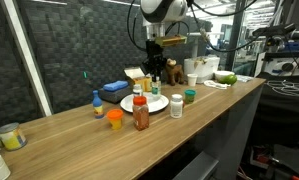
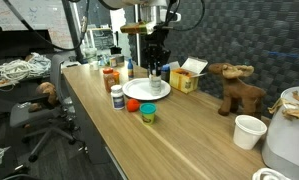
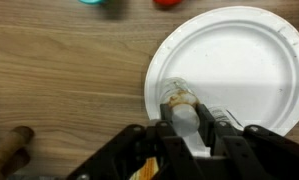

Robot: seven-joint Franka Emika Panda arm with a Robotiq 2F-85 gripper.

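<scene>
A white plate (image 1: 170, 98) lies on the wooden table, and its round rim fills the right side of the wrist view. My gripper (image 1: 157, 77) points down over it, shut on a small white-capped bottle (image 1: 156, 88) that looks greenish. From above, the cap (image 3: 185, 120) shows between the fingers, with the clear body beyond it over the plate's near-left part. Whether the base touches the plate, I cannot tell. Close by stands another pale bottle (image 1: 137, 90). In exterior view 2 the held bottle (image 2: 154, 83) is above the plate (image 2: 135, 86).
A spice jar (image 1: 141, 115), white-lidded jar (image 1: 176, 107), orange cup (image 1: 115, 118) and blue bottle (image 1: 97, 104) stand around the plate. A green cup (image 2: 148, 113), white cup (image 2: 249, 131), toy moose (image 2: 236, 88) and yellow box (image 2: 186, 76) are also close. The table's near-left stretch has a few jars on it.
</scene>
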